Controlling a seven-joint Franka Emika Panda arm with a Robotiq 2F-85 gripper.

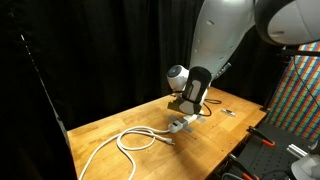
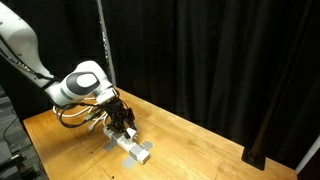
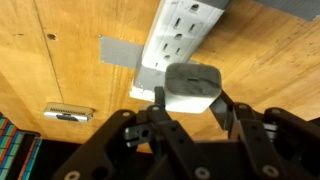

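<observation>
A small pale block with a grey face point(image 3: 193, 82), perhaps a plug or adapter, is between the fingers of my gripper, which is shut on it. Behind it in the wrist view lies a white power strip point(image 3: 180, 30) with several sockets, partly covered by the block. In exterior view 2 the strip point(image 2: 134, 151) rests on the table, with my gripper point(image 2: 124, 130) close over its far part. Exterior view 1 shows the strip point(image 1: 181, 124) below the gripper. Whether the block touches the strip cannot be told.
Grey tape point(image 3: 120, 52) lies beside the strip on the wooden table. A thick white cable point(image 1: 125, 148) loops over the table's left half. A small white item point(image 3: 68, 112) lies apart from the strip. In exterior view 2, the right side of the table point(image 2: 215, 160) is clear.
</observation>
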